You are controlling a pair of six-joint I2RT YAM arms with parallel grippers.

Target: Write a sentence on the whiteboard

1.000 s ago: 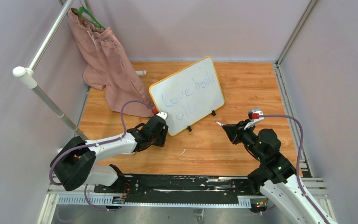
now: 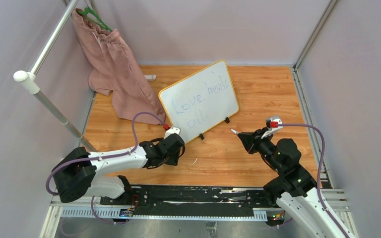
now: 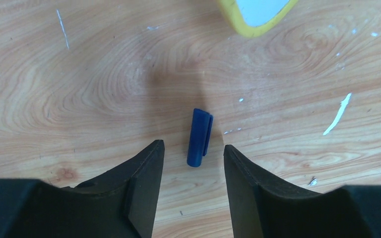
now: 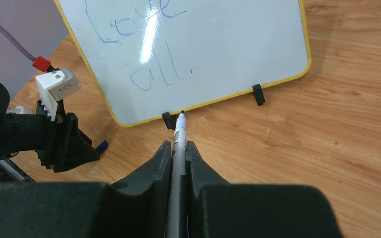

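The whiteboard [image 2: 198, 101] with a yellow frame stands tilted on small black feet, reading "Love heals all." in blue handwriting. A small dark blue piece, apparently a marker cap [image 3: 198, 137], lies on the wood below the board's corner. My left gripper is open over it, fingers on either side in the left wrist view, nothing held. My right gripper is shut on a white marker [image 4: 179, 134], tip uncovered and pointing toward the board, held apart from it in the top view.
Pink trousers [image 2: 114, 69] hang from a rail at the back left, their legs resting on the table. A small white object [image 2: 150, 78] lies behind the board. The wooden table [image 2: 268, 89] is clear to the right of the board.
My left gripper has moved a little toward the front and right, away from the board's lower left corner. The right arm and the writing look unchanged.
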